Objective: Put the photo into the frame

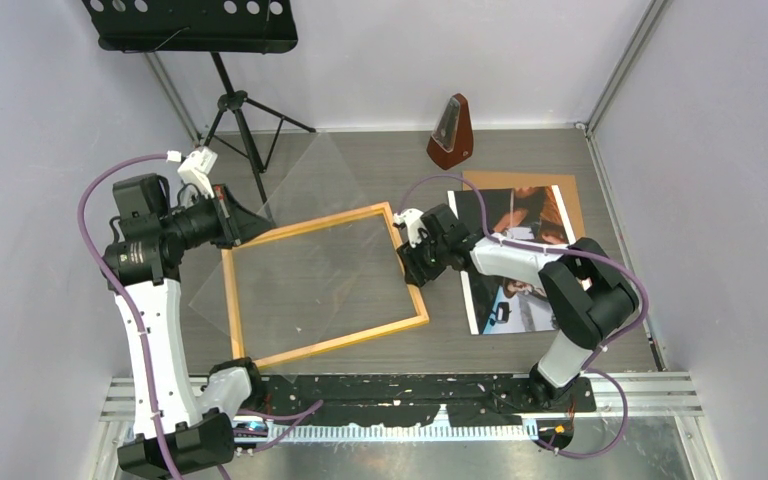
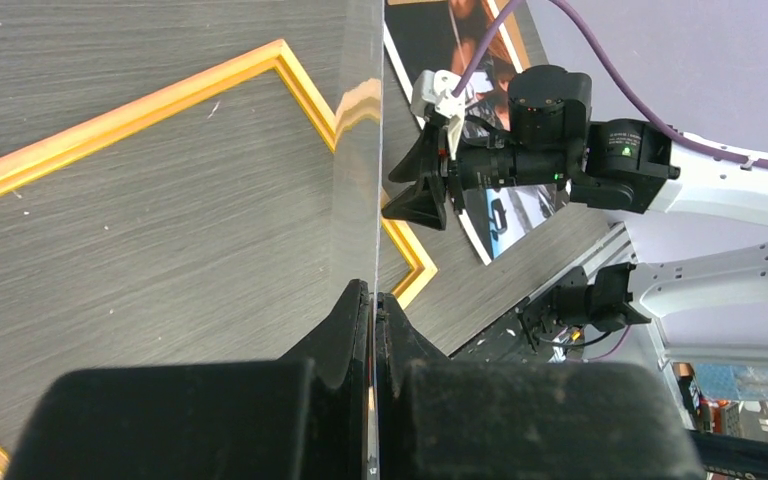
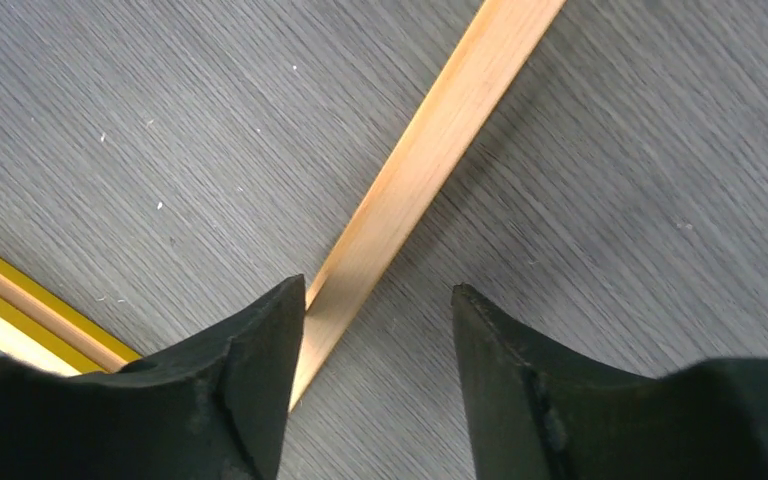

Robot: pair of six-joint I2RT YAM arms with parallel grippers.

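The wooden frame [image 1: 342, 341] lies slightly turned on the floor, its opening showing bare grey floor. Over its left part a clear sheet [image 1: 322, 180] is held on edge. My left gripper is shut on that sheet, which appears as a thin strip between the fingertips. At the frame's right bar stands my right gripper, part open. In the right wrist view the bar [image 3: 390, 215] runs between its fingers, close to the left fingertip; the right fingertip stands apart from it. The photo [image 1: 535, 317] lies flat to the right, partly covered by the right arm.
A brown backing board [image 1: 570, 198] shows under the photo. A metronome [image 1: 451, 135] stands at the back. At the back left are the legs of a black music stand [image 1: 232, 102]. Bare floor separates the frame from the photo.
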